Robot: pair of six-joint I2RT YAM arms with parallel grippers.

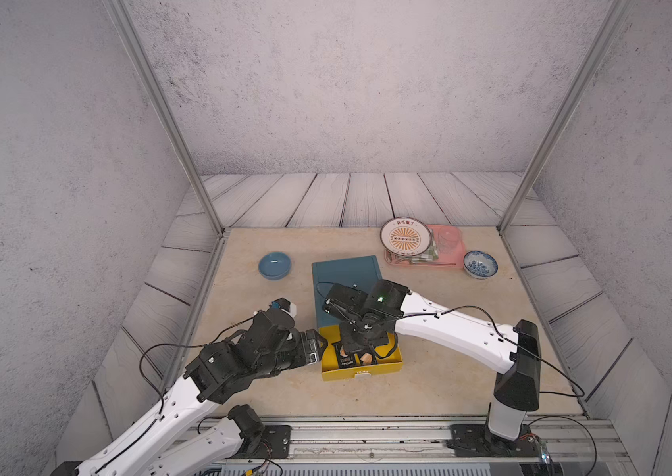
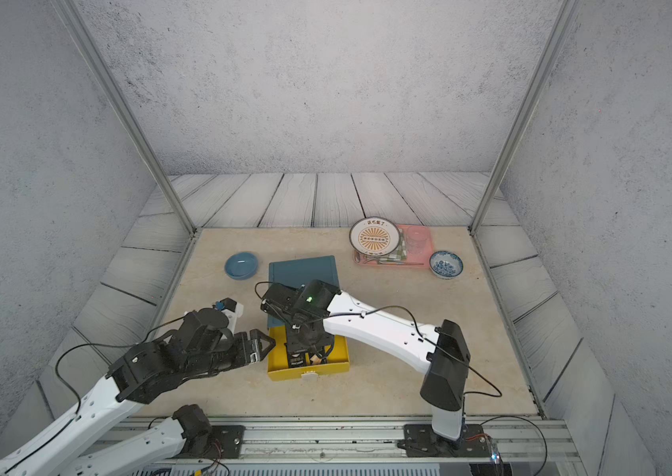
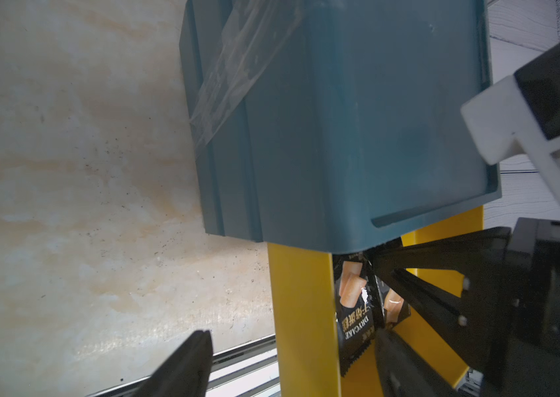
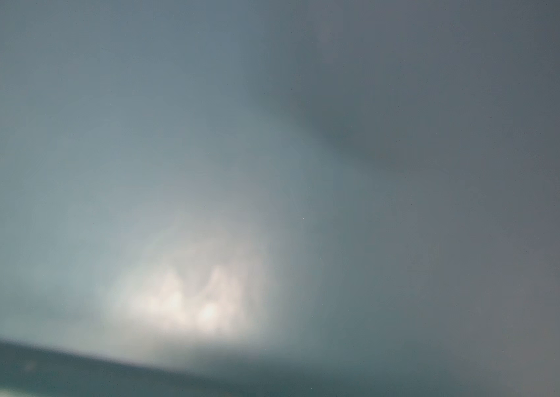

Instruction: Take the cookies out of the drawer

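Black cookie packets [image 3: 357,324] with pale cookie pictures lie inside the pulled-out yellow drawer [image 1: 334,373] of the blue cabinet [image 3: 412,119]. My right gripper reaches down into the drawer, its fingertips at the packets, and is shut; nothing clearly shows between its fingers. Its arm hides part of the packets in both top views. My left gripper is open at the drawer's left wall, one finger over the outer side and the other over the inside. The right wrist view is blurred, showing mostly a bluish surface close by.
A blue bowl [image 1: 274,265] stands at the back left. A round plate [image 1: 405,237], a pink tray [image 1: 451,252] and a patterned bowl [image 1: 480,264] are at the back right. Bare table lies at the front right.
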